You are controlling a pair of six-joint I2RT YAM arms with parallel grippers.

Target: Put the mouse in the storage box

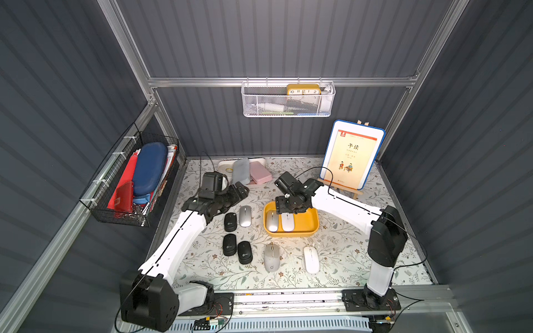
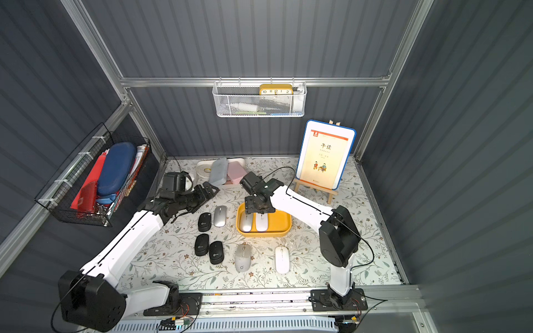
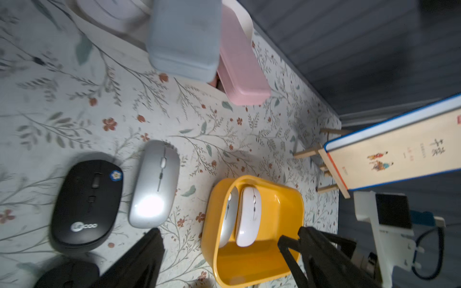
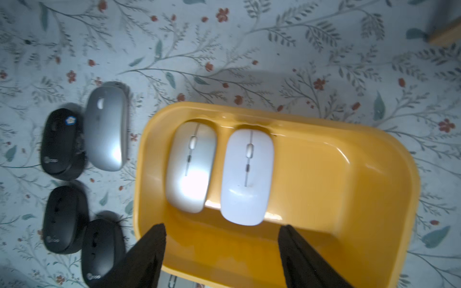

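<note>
Inside the yellow storage box point(image 4: 374, 192) lie a silver mouse point(image 4: 190, 165) and a white mouse point(image 4: 247, 175), side by side against its left part. Above the box my right gripper stands open, with nothing between its fingers. My left gripper is open and empty too, raised over the table to the left of the box. Outside the box, on its left, rest another silver mouse point(image 1: 245, 216) and several black mice point(image 1: 230, 222). A grey mouse point(image 1: 272, 258) and a second white mouse point(image 1: 311, 259) are in front of it.
Behind the left gripper sits a white tray with a grey-blue box point(image 1: 241, 171) and a pink box point(image 1: 259, 172). A tablet-like board point(image 1: 353, 155) leans on a wooden stand at the back right. The right part of the storage box is empty.
</note>
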